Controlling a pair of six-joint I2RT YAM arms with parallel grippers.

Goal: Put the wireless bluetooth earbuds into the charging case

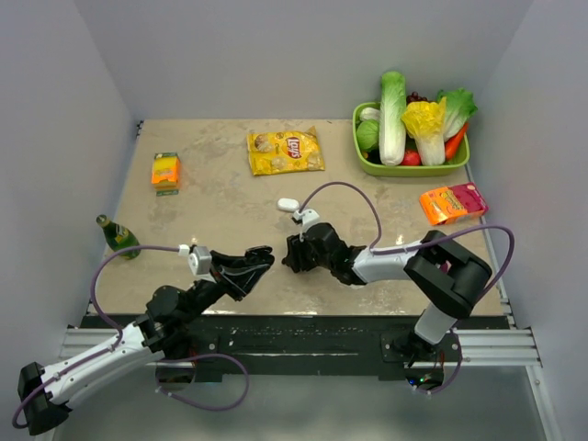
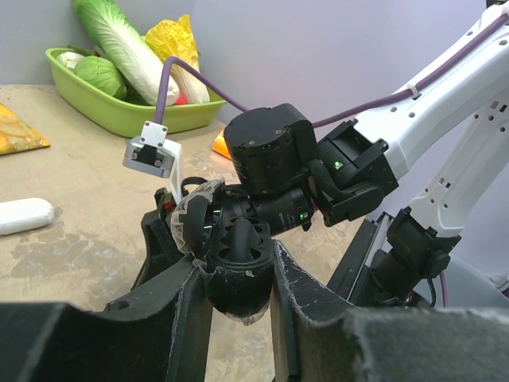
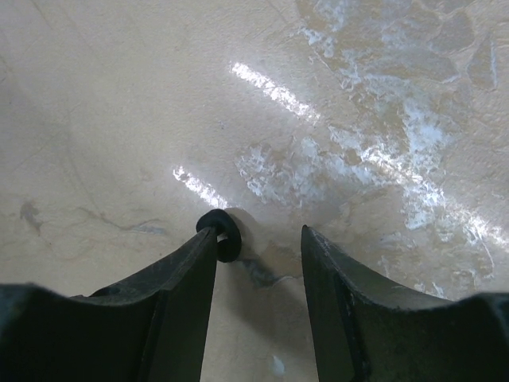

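Observation:
My left gripper is shut on the black charging case, which shows a cavity inside, with clear film around it, in the left wrist view. My right gripper is low over the table, open, with a small black earbud at the tip of its left finger, lying on the table. A white rounded object, also in the left wrist view, lies behind the right gripper.
A chip bag lies at the back, a green basket of vegetables at back right, orange packets at right, a small box and a bottle at left. The middle is mostly clear.

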